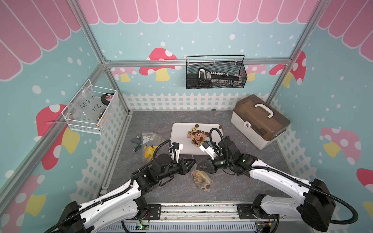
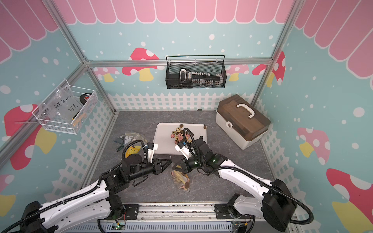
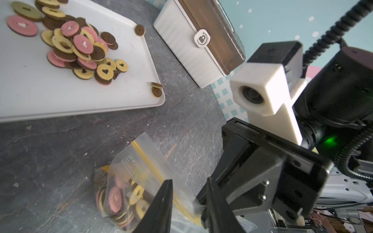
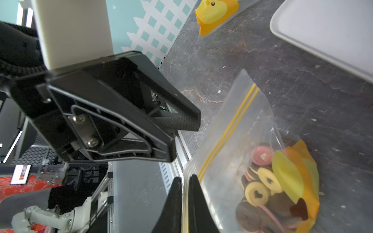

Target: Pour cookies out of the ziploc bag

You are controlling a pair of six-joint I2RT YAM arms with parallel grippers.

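On the table in front of the tray lies the clear ziploc bag (image 4: 248, 147), with a yellow zip strip and cookies inside. My right gripper is at the bag's top edge, which runs between its closely spaced fingers; whether they press on it is unclear. Left of the bag's mouth, my left gripper stands open with nothing held, and its parted fingertips also show in the right wrist view. A white tray (image 3: 77, 103) behind the bag carries a pile of pink, yellow and brown cookies (image 3: 83, 44).
A clear bag with a yellow duck print lies left of the tray, near a grey-green item (image 1: 136, 143). A brown-lidded box (image 1: 260, 120) stands at the back right. Bare table surrounds the ziploc bag.
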